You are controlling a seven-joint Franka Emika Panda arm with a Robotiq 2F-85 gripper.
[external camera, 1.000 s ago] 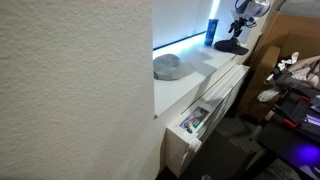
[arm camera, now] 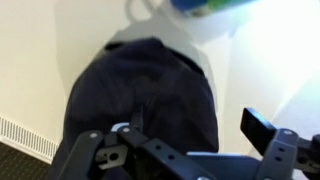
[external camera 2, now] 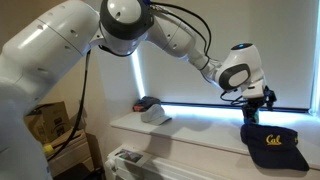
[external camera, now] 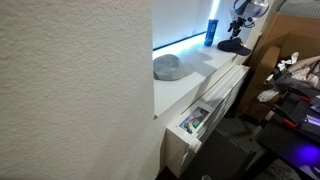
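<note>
A navy cap point(external camera 2: 275, 148) with "Cal" lettering lies on the white ledge, its brim hanging toward the front edge. In the wrist view the dark cloth of the cap point(arm camera: 145, 100) fills the middle and lower left. My gripper is open, its two black fingers set wide apart over and beside the cap. From exterior view 2, the gripper point(external camera 2: 260, 106) points down just above the cap's crown. Whether a finger touches the cloth cannot be told.
A blue cylinder point(external camera: 211, 33) stands on the ledge close to the gripper. Farther along lie a grey cap point(external camera: 168, 67) and a dark red cap point(external camera 2: 147, 102). A white radiator with a picture card on it juts out below. Bare ledge point(external camera: 200, 65) stretches between the grey cap and the cylinder.
My gripper has shifted only slightly above the navy cap. The other objects look unmoved.
</note>
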